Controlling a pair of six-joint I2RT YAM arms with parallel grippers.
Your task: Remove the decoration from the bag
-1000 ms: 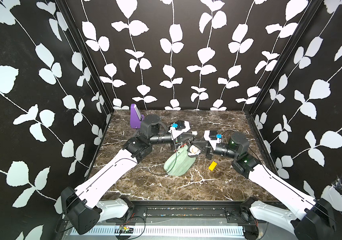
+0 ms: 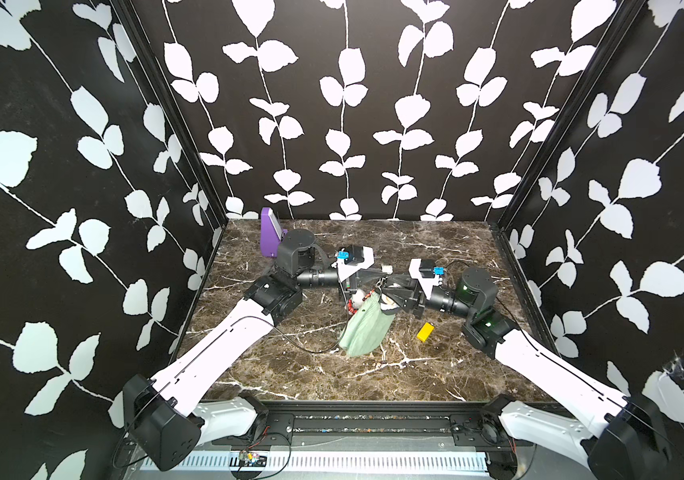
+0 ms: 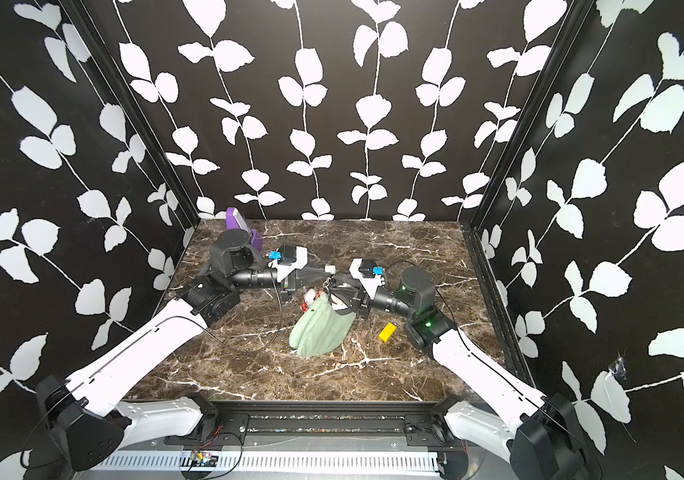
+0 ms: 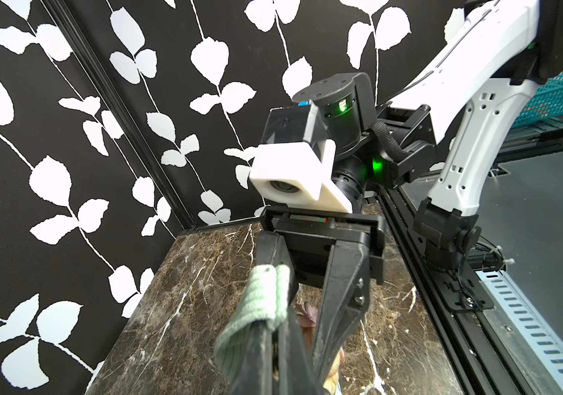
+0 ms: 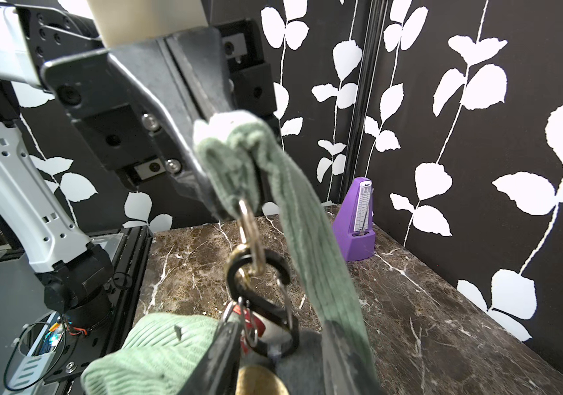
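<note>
My left gripper (image 2: 376, 276) is shut on a looped green strap (image 4: 255, 309) of the bag (image 2: 364, 328), raised over the table. In the right wrist view the strap (image 5: 307, 243) runs down from that gripper, and a gold ring and black carabiner (image 5: 255, 276) hang there with a red-and-white decoration (image 2: 357, 300). My right gripper is just below and right of the left one, open around the carabiner and decoration, whose lower part is partly hidden. The bag's green body hangs or lies beneath both grippers.
A purple metronome (image 2: 270, 233) stands at the back left. A yellow block (image 2: 425, 332) lies right of the bag. The two arms nearly meet at the centre; the back and front of the marble table (image 2: 262, 360) are mostly clear.
My left wrist has shifted slightly left and toward the front, and the bag's fabric has swung a little, showing more of the red-and-white decoration. The right wrist is nearly still.
</note>
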